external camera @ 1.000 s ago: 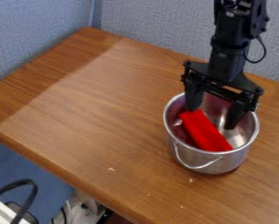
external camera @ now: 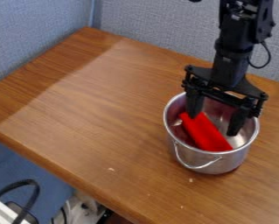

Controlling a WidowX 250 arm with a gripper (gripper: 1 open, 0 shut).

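A metal bucket (external camera: 191,160) with a wire handle stands on the wooden table at the right. Inside it lies a bright red elongated object (external camera: 205,132). My black gripper (external camera: 221,116) is over the bucket, its fingers spread apart and reaching down to about rim level on either side above the red object. It is open, and I see nothing held between its fingers.
The wooden table (external camera: 77,96) is bare to the left of the bucket. A grey padded wall runs along the back. Beyond the table's lower-left edge are a blue surface and black cables.
The arm and gripper have shifted slightly over the last second, staying above the bucket. The bucket and red object look essentially in the same place.
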